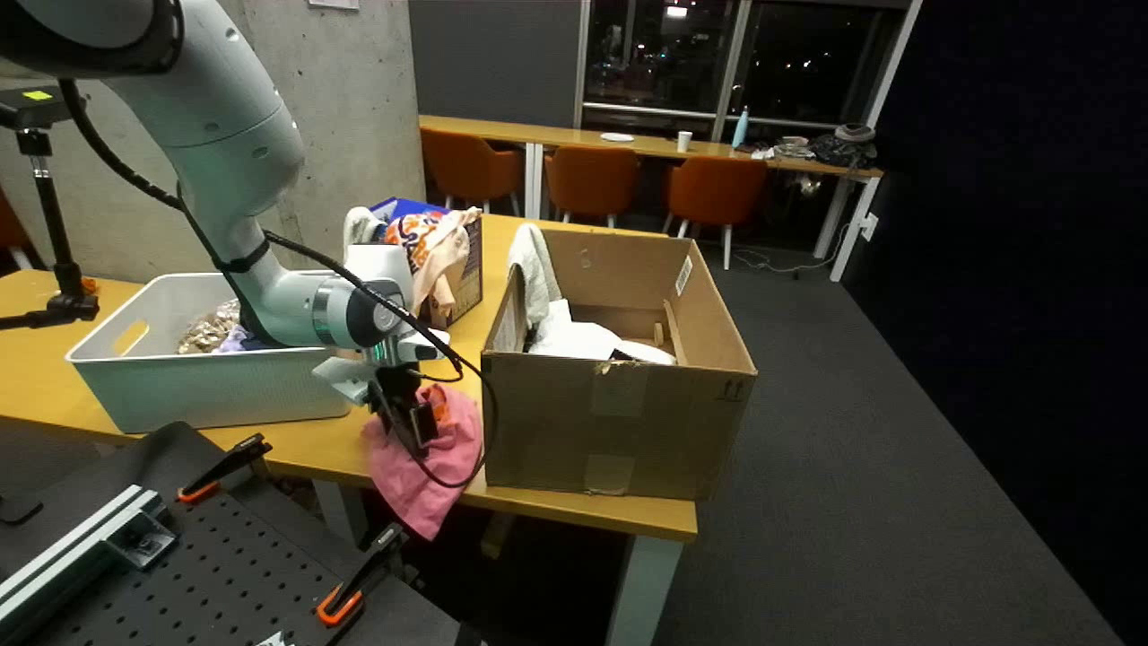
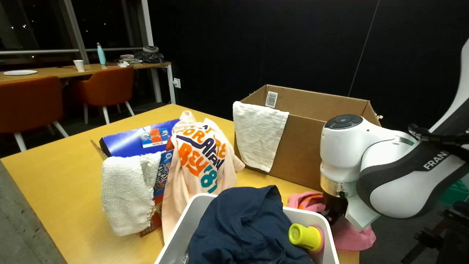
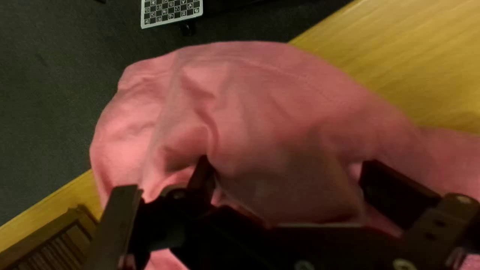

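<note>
A pink cloth with an orange print [image 1: 449, 474] lies crumpled at the table's front edge, partly hanging over it. My gripper [image 1: 414, 429] is lowered onto this cloth, pointing down. The wrist view shows the fingers open, with pink fabric [image 3: 270, 103] spread beneath and between the dark fingers. Some folds press up close around the left finger. From the other side, the same pink cloth [image 2: 356, 237] shows behind the white bin's rim, and the arm hides much of the gripper there.
Right of the gripper stands an open cardboard box [image 1: 613, 431], a white towel [image 2: 260, 132] over its side. The white bin [image 1: 231, 388] to the left holds a navy cloth [image 2: 246, 228] and a yellow cup [image 2: 304, 237]. Draped cloths cover boxes behind, including a peach shirt [image 2: 200, 158].
</note>
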